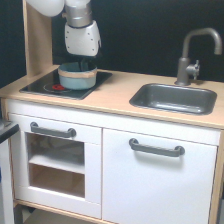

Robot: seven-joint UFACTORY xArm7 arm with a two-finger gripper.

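The white robot gripper (83, 56) is at the upper left, lowered over a teal pot (78, 82) with a tan band, which sits on the black hob (48, 86). Its fingertips are at or just above the pot's rim; whether they grip it cannot be told at this size.
A steel sink (172, 97) with a tap (186, 62) is on the right of the wooden counter (125, 85). White cupboard doors (160, 170) with grey handles are below. The counter between hob and sink is clear.
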